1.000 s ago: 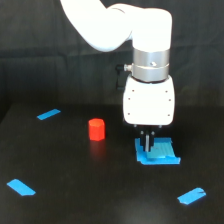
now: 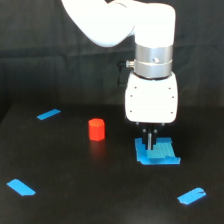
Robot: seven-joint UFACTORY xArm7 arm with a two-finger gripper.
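My gripper points straight down over a blue square patch on the dark table, right of centre. Its slim dark fingers are close to each other; at this size I cannot tell whether they are open or shut. Just below and slightly to the right of the fingertips, a lighter teal square piece lies on the blue patch. Whether the fingertips touch it cannot be made out.
A red block stands to the left of the gripper. Flat blue strips lie at the far left, near left and near right. The front middle of the table is clear.
My arm and gripper have shifted slightly to the right and a little up. The red block, blue patch and strips stay where they were.
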